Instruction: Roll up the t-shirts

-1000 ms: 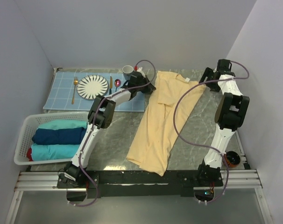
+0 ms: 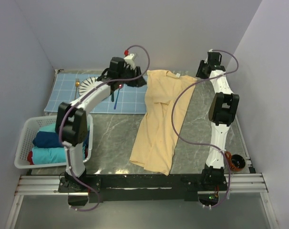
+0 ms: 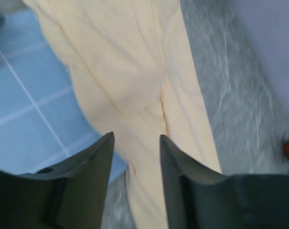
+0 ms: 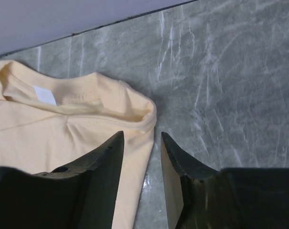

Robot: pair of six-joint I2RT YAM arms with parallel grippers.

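A cream t-shirt [image 2: 159, 109] lies lengthwise on the grey table, folded into a long strip. Its collar end with a white label [image 4: 45, 95] is at the far side, and the near end is narrower. My left gripper [image 2: 142, 78] is raised beside the shirt's far left edge; in the left wrist view its fingers [image 3: 99, 160] are parted above the cloth, gripping nothing. At the far right corner, my right gripper [image 2: 201, 71] has its fingers [image 4: 111, 164] apart. The shirt's rounded corner [image 4: 147, 117] lies just beyond them, not held.
A white basket [image 2: 23, 143] with several rolled shirts [image 2: 54, 155] stands at the left. A blue placemat [image 2: 63, 95] with a striped plate [image 2: 88, 85] and cutlery lies behind it. A brown cup sits near the right wall. Table beside the shirt is bare.
The shirt's far end has shifted left and slightly farther back. Both grippers went left with it; the left one has since lifted off the cloth, and its arm has swung left.
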